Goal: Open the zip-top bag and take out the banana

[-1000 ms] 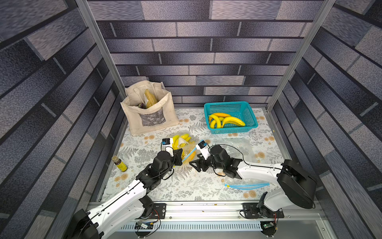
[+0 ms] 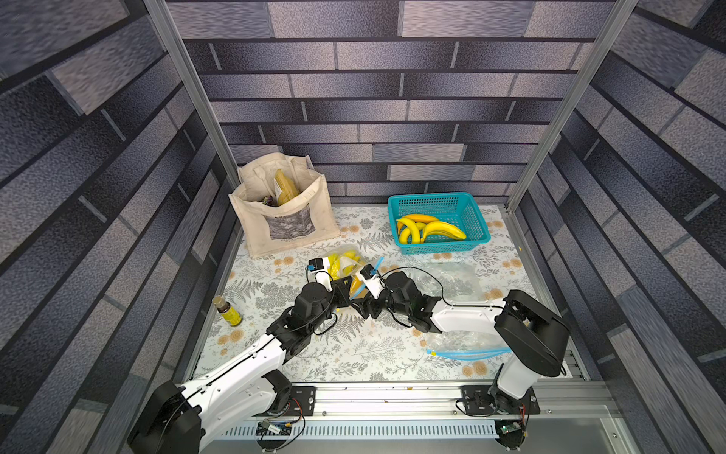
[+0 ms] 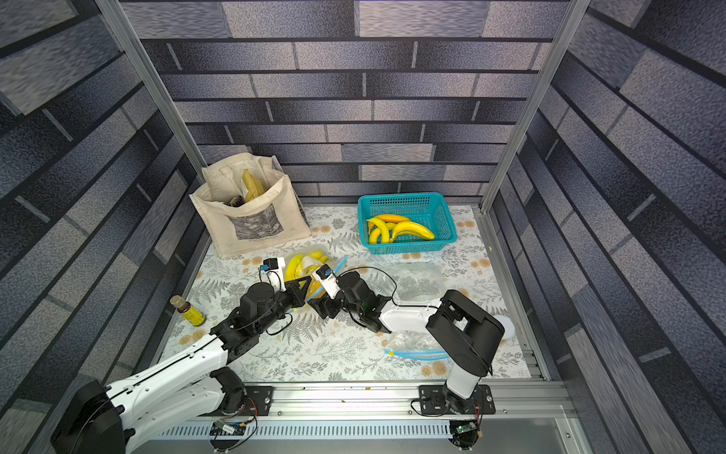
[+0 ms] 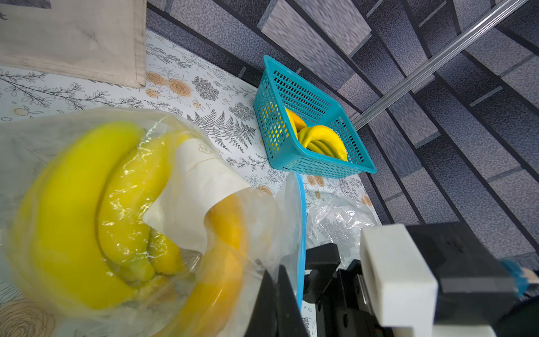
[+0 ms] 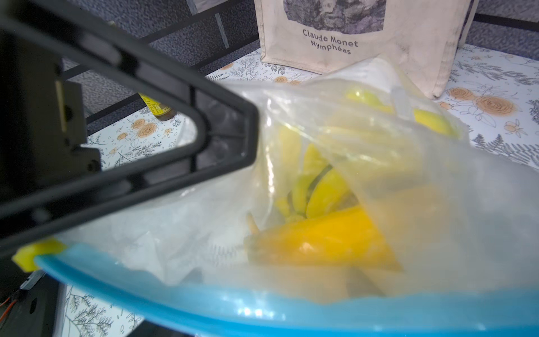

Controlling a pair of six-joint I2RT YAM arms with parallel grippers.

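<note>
The clear zip top bag (image 4: pixel 89 146) with its blue zip edge (image 4: pixel 303 224) holds several bananas (image 4: pixel 73 224) and a white paper piece (image 4: pixel 193 179). An orange-yellow banana (image 5: pixel 331 238) lies nearest the bag's mouth. My left gripper (image 2: pixel 349 291) is shut, film creasing at its fingers; in the right wrist view its black frame (image 5: pixel 224 140) reaches across the bag. My right gripper (image 2: pixel 359 305) stands open beside the blue edge, facing the left one, its finger (image 4: pixel 322 261) just right of that edge. Its own fingertips are not clear in the right wrist view.
A teal basket (image 2: pixel 480 227) with several bananas stands at the back right. A canvas tote (image 2: pixel 253 227) is at the back left, and a small bottle (image 2: pixel 227 311) at the left. Another clear bag with a blue strip (image 2: pixel 472 355) lies flat on the right under my arm.
My right gripper has moved left, close to the left gripper and the bag's blue edge. The left gripper has shifted slightly right and up, and the blue edge stands steeper.
</note>
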